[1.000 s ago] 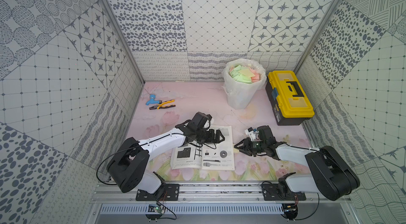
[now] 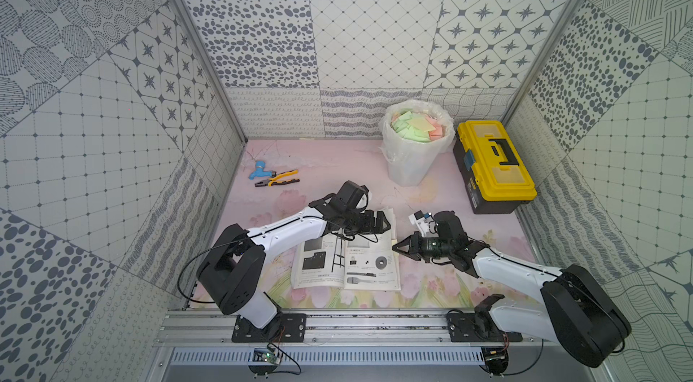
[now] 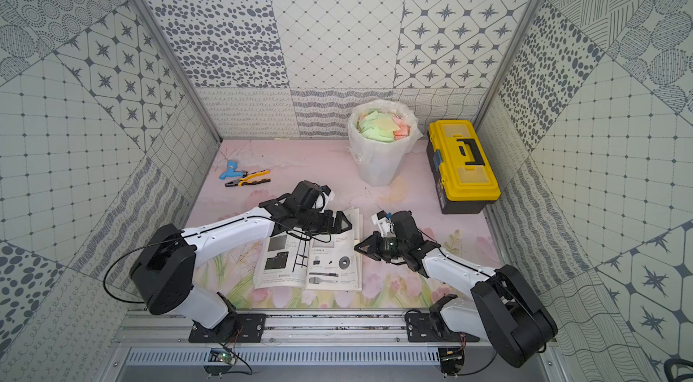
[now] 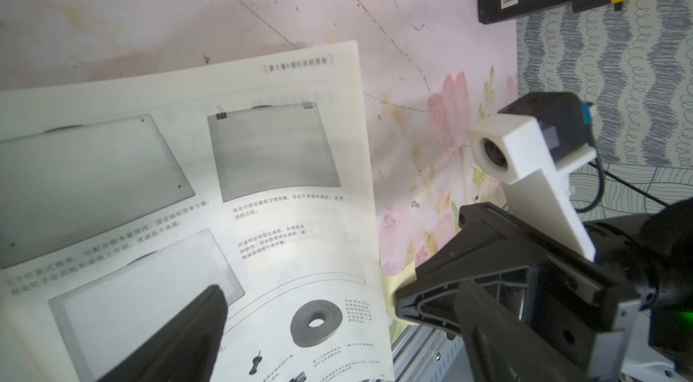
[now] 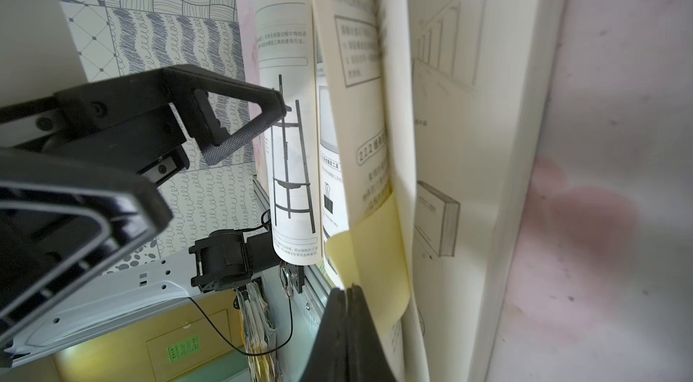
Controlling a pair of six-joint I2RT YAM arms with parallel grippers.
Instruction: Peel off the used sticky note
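Observation:
An open book (image 4: 317,165) lies on the table, its pages bowed and parted at the right edge. A yellow sticky note (image 5: 386,259) sticks to a page near that edge, its left part creased. My right gripper is shut with its fingertips at the note's lower edge, and the note runs in to them. In the left wrist view, a strip of the note shows beside the right gripper. My left gripper stands open above the right-hand page, nothing between its fingers.
A white-lined bin (image 2: 411,162) full of crumpled notes (image 2: 415,126) stands at the back. Right of it is a yellow and black toolbox (image 2: 498,165). Pliers (image 2: 278,178) and a blue tap-shaped thing (image 2: 258,170) lie at the back left. Pink table between is clear.
My left gripper has moved up and to the right over the page. The right gripper has shifted slightly left, closer to the book's edge; the yellow strip between them shows less.

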